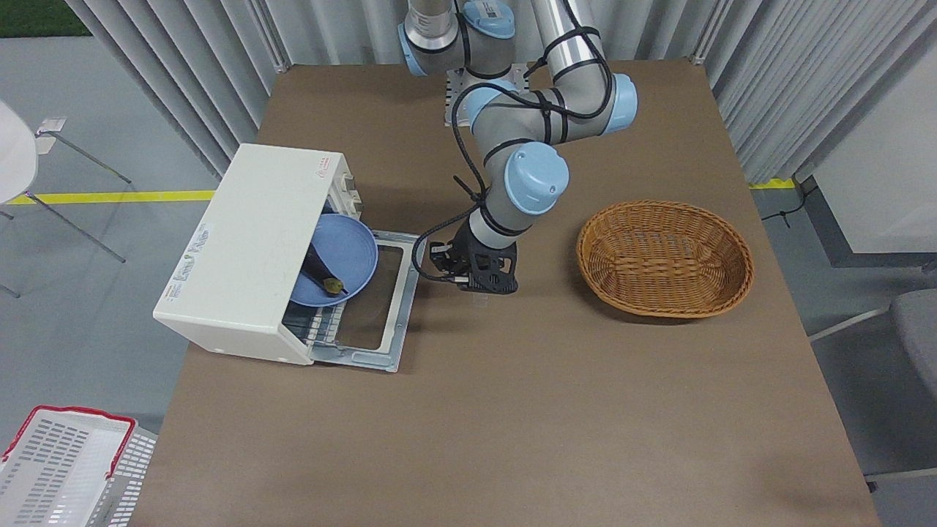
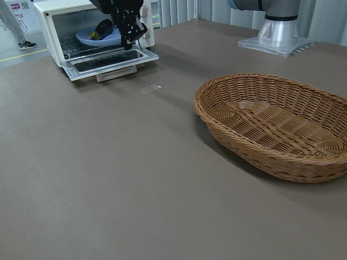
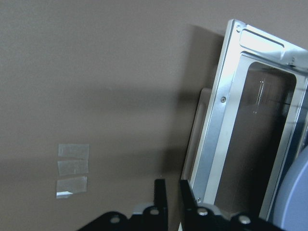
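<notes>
A white toaster oven (image 1: 237,255) stands with its glass door (image 1: 395,325) folded down. Inside it a blue plate (image 1: 347,255) holds a dark eggplant (image 1: 318,271). My gripper hangs just beside the door's outer edge, above the table, pointing down; whether its fingers are apart is hard to judge, though a narrow gap shows between them in the wrist view, with no object visible there.
An oval wicker basket (image 1: 665,259) sits on the right of the brown table (image 1: 518,421). The front of the table is clear. A white plastic basket (image 1: 66,465) is off the table at lower left.
</notes>
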